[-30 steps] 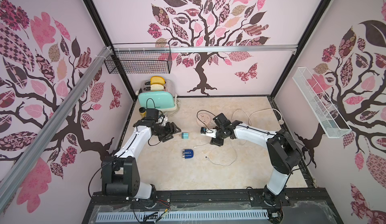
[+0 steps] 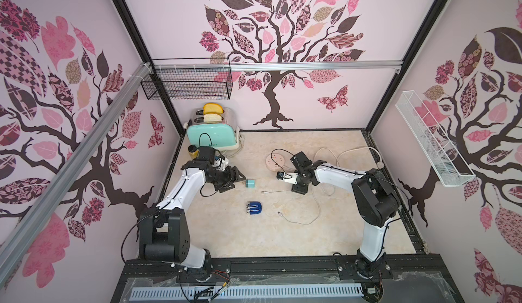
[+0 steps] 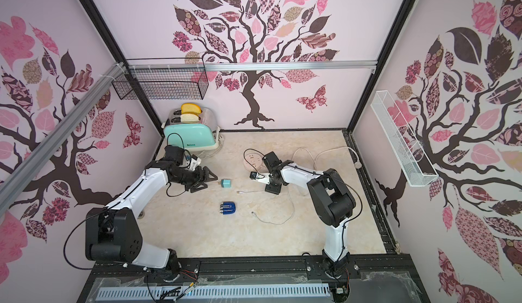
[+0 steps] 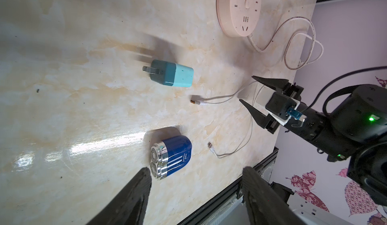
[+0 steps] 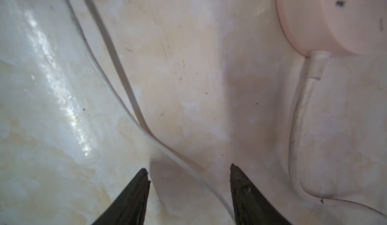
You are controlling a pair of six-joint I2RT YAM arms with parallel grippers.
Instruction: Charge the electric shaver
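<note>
A blue shaver [image 4: 176, 154] lies on the table, with a teal charger plug [image 4: 172, 74] above it in the left wrist view and two white cable ends [image 4: 197, 102] to their right. My left gripper hangs open over the table, left of the plug in the top views. My right gripper is low over the table beside the pink power strip [image 5: 342, 19], fingers apart, with the thin white cable [image 5: 121, 104] running beneath and between them; whether it touches cannot be told.
A mint toaster [image 2: 212, 135] stands at the back left. A power strip cord [image 2: 353, 150] loops over the back right. Wire baskets hang on both sides. The front of the table [image 2: 293, 243] is mostly clear.
My right arm has shifted slightly right and toward the back over the last second. My left arm and the other objects on the table look almost unmoved, but the white cable end nearer the plug has shifted toward the back.
</note>
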